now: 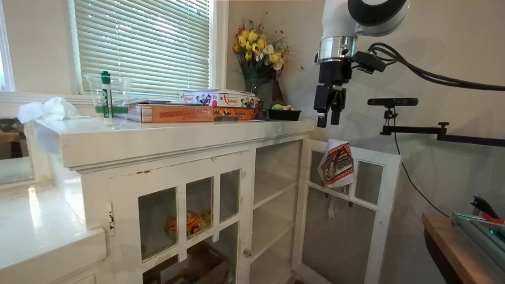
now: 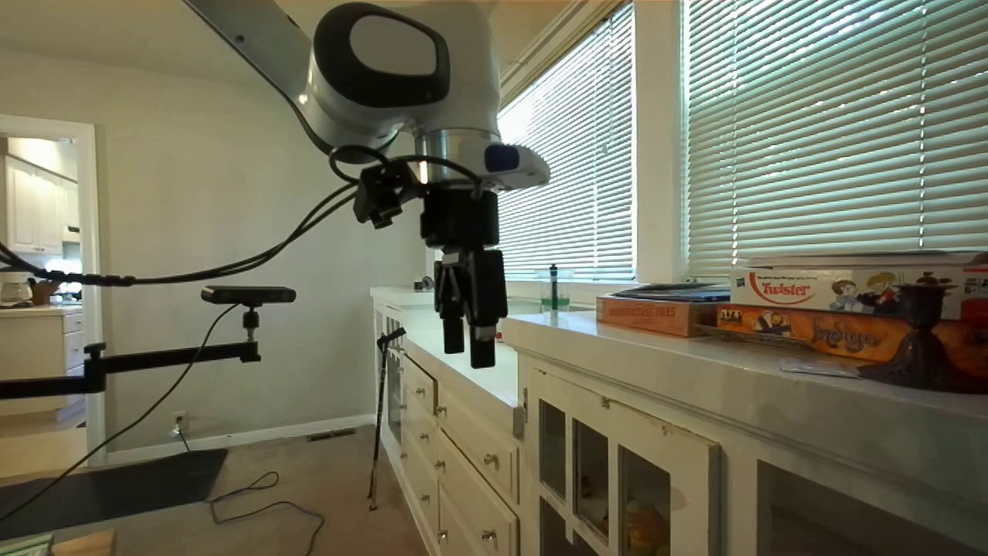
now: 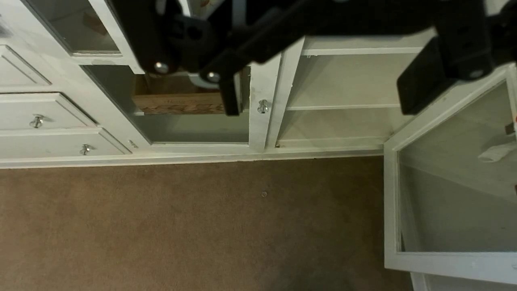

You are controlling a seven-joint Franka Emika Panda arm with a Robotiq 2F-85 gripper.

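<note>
My gripper (image 1: pixel 328 121) hangs in the air with its fingers pointing down, near the right end of the white counter. In the wrist view its two dark fingers (image 3: pixel 420 80) stand wide apart, with nothing between them. Below it in exterior view 1, a white, red and black patterned cloth (image 1: pixel 338 165) is draped over a bar of the swung-open glass cabinet door (image 1: pixel 389 208). The cloth and the gripper are apart. Beside that door, the open cabinet's shelves (image 1: pixel 273 193) look empty.
On the counter are an orange Case Files box (image 1: pixel 171 114), a Twister box (image 1: pixel 232 99), a black tray (image 1: pixel 284 114), a clear cup (image 1: pixel 122 90), a green marker (image 1: pixel 106 94) and crumpled white paper (image 1: pixel 49 109). The left cabinet door (image 1: pixel 128 203) is shut.
</note>
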